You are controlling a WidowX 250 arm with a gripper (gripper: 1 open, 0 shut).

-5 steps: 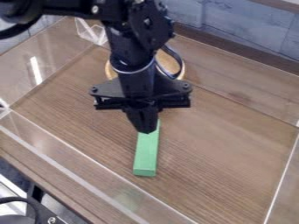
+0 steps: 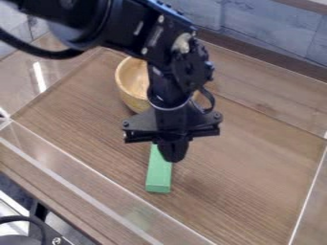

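My gripper [image 2: 173,151] hangs in the middle of the view, fingertips pointing down over the upper end of a green bar [image 2: 159,180] that lies flat on the wooden table. The fingers look drawn together; whether they touch the bar cannot be told from this angle. A light wooden bowl [image 2: 132,80] sits behind the arm, partly hidden by it.
The wooden table [image 2: 250,172] is clear to the right and at the left. Grey wall panels [image 2: 255,24] border the back, and a black cable with metal parts shows at the lower left edge.
Over the last second my gripper has shifted to the right and a little down the view, over the bar's upper end. The bar and bowl have not visibly moved.
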